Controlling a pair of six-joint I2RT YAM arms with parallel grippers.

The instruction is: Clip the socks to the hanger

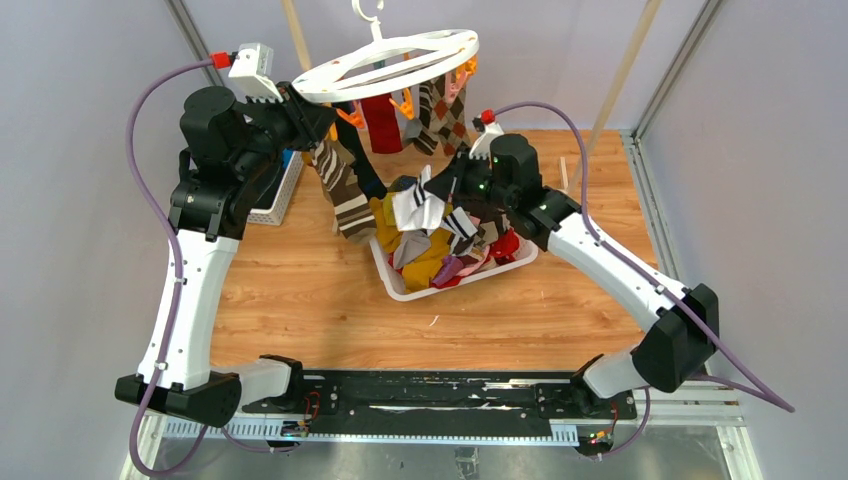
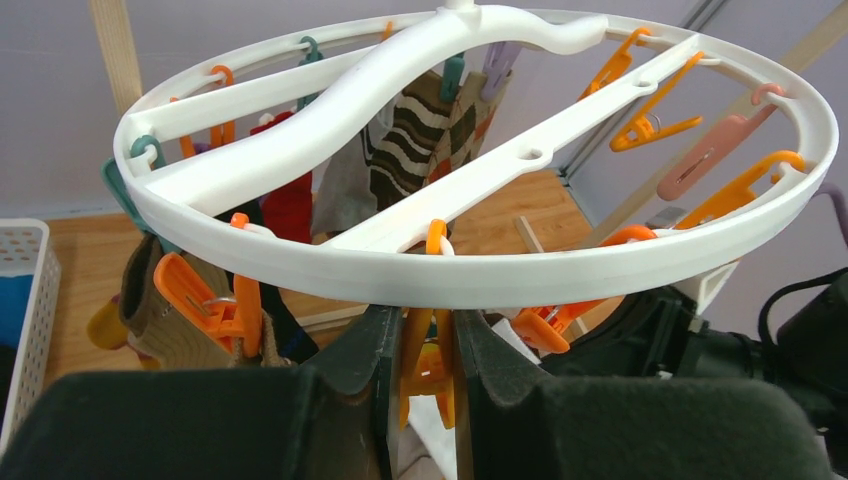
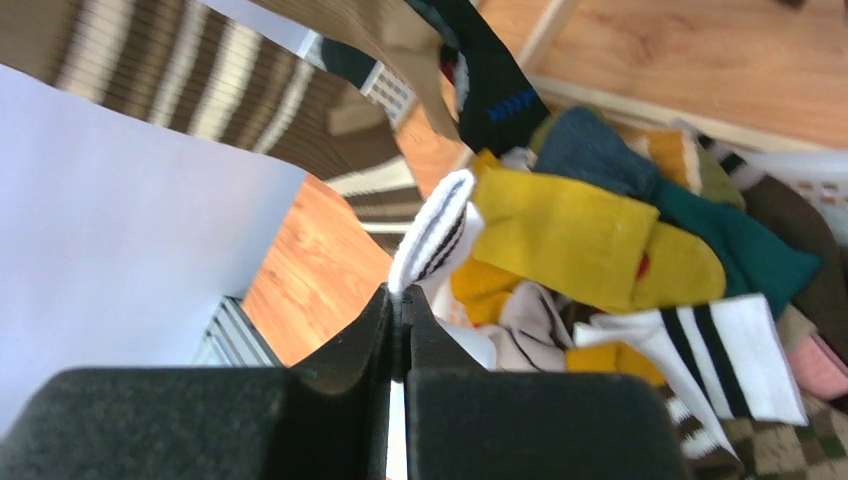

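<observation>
A white round hanger (image 1: pixel 390 68) hangs at the back centre, ringed with coloured clips. My left gripper is at its near rim, shut on an orange clip (image 2: pixel 437 240) that hangs from the ring. Lower and to the right, my right gripper is shut on a white sock with black stripes (image 3: pixel 440 235); in the top view this white sock (image 1: pixel 418 207) dangles over the sock bin. A brown striped sock (image 1: pixel 345 195) and a red sock (image 1: pixel 381 124) are among those hanging from the ring.
Below stands a white bin (image 1: pixel 400 293) full of mixed socks. A white basket (image 2: pixel 25 300) sits at the left. Wooden poles (image 1: pixel 622 85) rise at the back. The floor in front of the bin is clear.
</observation>
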